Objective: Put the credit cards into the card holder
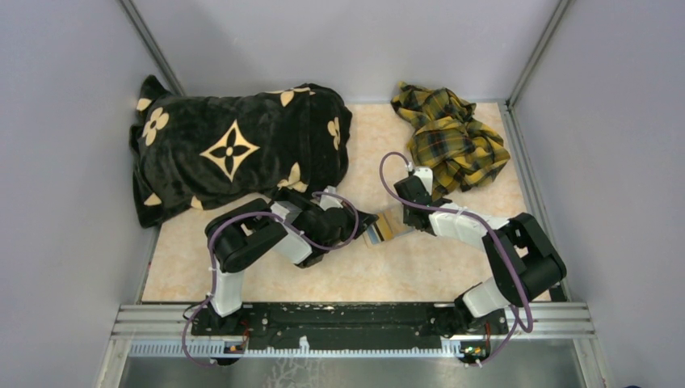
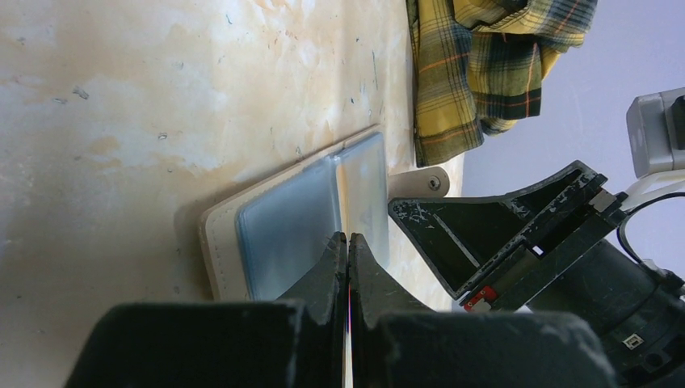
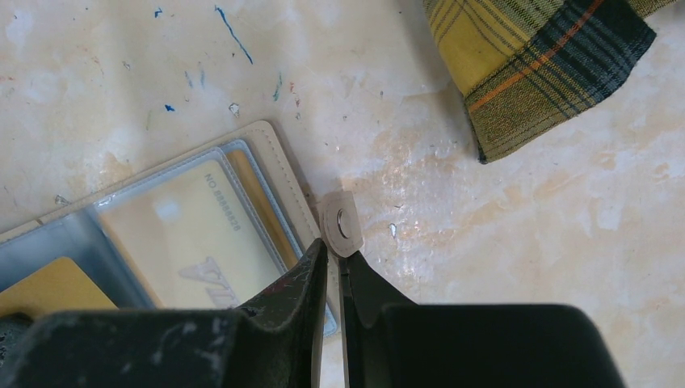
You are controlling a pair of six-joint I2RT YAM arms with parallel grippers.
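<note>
The clear-pocketed card holder (image 1: 370, 242) lies open on the table between both arms. Its right pocket shows a cream card (image 3: 182, 230) inside. A gold card (image 3: 56, 291) lies at the left pocket, its rounded corner toward the cream card; the rest is hidden by my arms. My left gripper is shut, tips low over the holder by that card. Colour shows in the slit between its fingers, but whether a card edge is pinched there is unclear. At the holder's right edge, my right gripper is shut on the beige snap tab (image 3: 342, 218).
A yellow-green plaid cloth (image 1: 457, 149) lies bunched at the back right, close to the right arm. The black patterned blanket (image 1: 242, 145) covers the back left. Bare table (image 1: 363, 279) is free along the front.
</note>
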